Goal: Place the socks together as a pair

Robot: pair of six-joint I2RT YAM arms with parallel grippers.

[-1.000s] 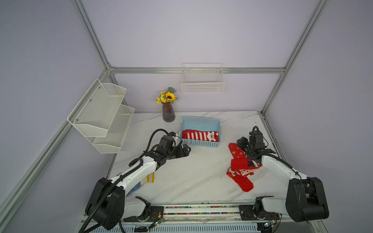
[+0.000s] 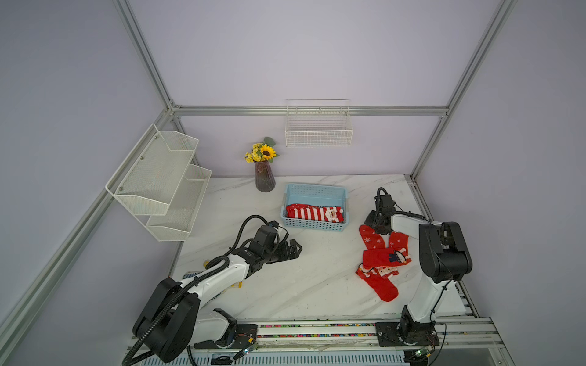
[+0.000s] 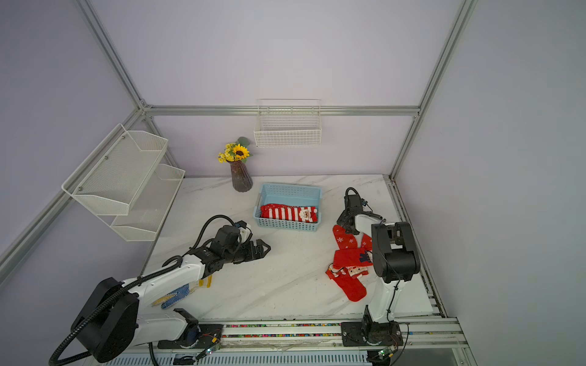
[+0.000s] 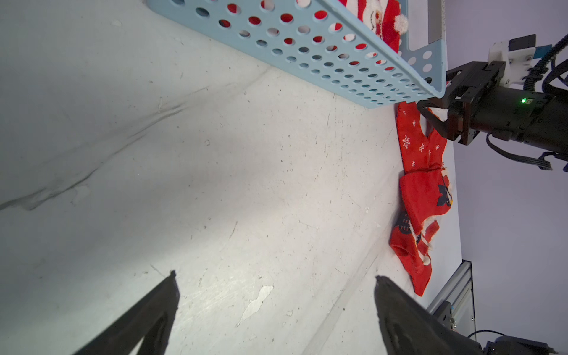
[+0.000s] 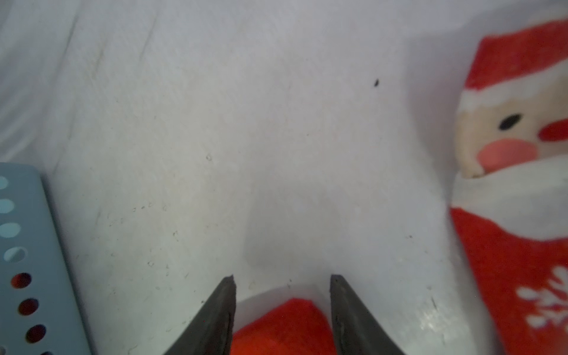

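Observation:
Several red socks lie heaped on the right of the table. Two sock legs or toes with white snowflakes point toward the back; below them is a folded red sock with a dark figure (image 2: 384, 257), then a plain red toe (image 2: 383, 288). My right gripper is open just above the back end of the pile. Between its fingers shows a red sock tip (image 5: 287, 331); a Santa-faced sock (image 5: 520, 177) lies to the right. My left gripper (image 2: 296, 249) hangs open over bare table, empty.
A light blue basket (image 2: 314, 225) at the back middle holds a folded red-and-white striped Santa sock pair (image 2: 314, 212). A flower vase (image 2: 264, 177) stands behind left. Blue and yellow cloth lies under the left arm. The table's middle is clear.
My right arm has swung left and toward the back, its gripper moving to the far end of the socks. The left arm has shifted only slightly. The socks look unmoved.

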